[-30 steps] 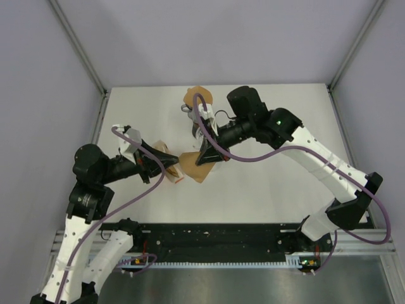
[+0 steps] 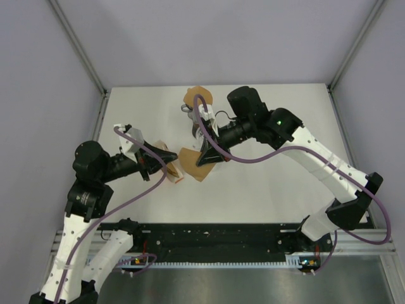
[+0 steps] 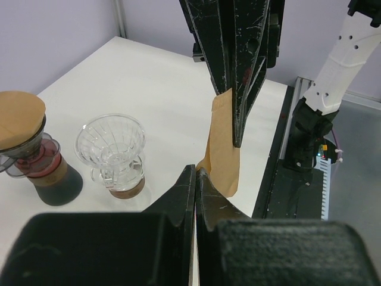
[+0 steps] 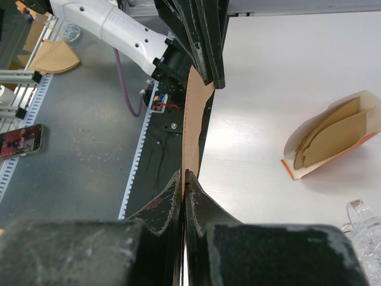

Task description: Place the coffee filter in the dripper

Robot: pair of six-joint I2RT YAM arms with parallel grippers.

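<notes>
A brown paper filter [image 2: 195, 168] hangs upright between the grippers. My right gripper is shut on it, seen in the right wrist view. My left gripper is shut, its tips at the filter's near edge in the left wrist view; whether it grips paper is hard to tell. A clear dripper [image 3: 113, 143] stands on the white table [image 2: 272, 190], behind the filter. An open packet of filters [image 4: 333, 137] lies on the table under the left gripper's side.
Another dripper set, topped by a brown filter [image 3: 18, 116], stands further back on the table. The table's right part is clear. A dark rail [image 2: 209, 240] runs along the front edge.
My left gripper has shifted very slightly; otherwise the top view looks the same as a second ago.
</notes>
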